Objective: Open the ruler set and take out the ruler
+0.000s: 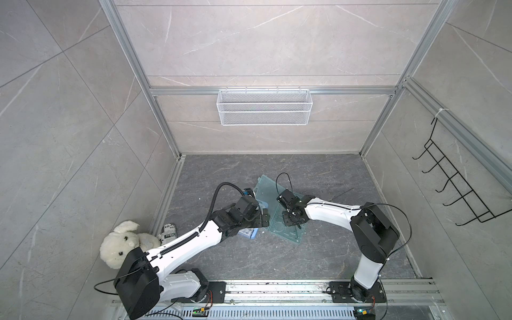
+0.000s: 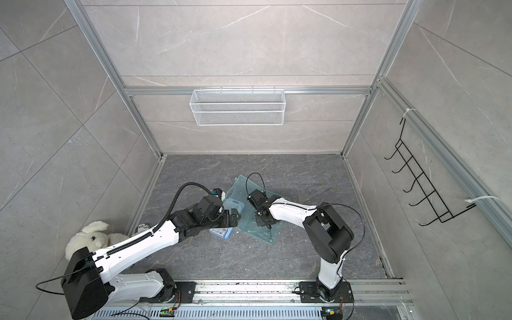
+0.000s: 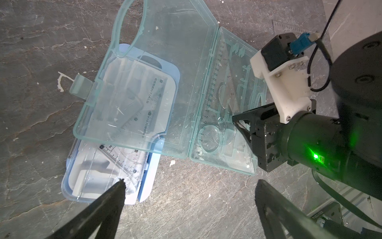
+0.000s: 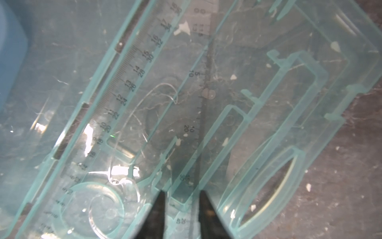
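The teal see-through ruler set case [image 3: 175, 79] lies unfolded on the floor, its lid resting over a blue-and-white case. In its tray, a clear triangular set square lies with one edge along the hinge and its long edge tilted across the compartments. My right gripper is over the tray with its fingers part open; the tilted edge of the set square passes between them in the right wrist view, with no clear grip visible. Open and empty, my left gripper hangs above the floor in front of the cases.
The blue-and-white case [image 3: 99, 179] sits partly under the teal lid, more measuring tools inside. At the left wall are a white plush toy [image 1: 120, 245] and a small printed item [image 1: 168, 232]. The floor behind the cases is clear except for a see-through measuring tool toward the right.
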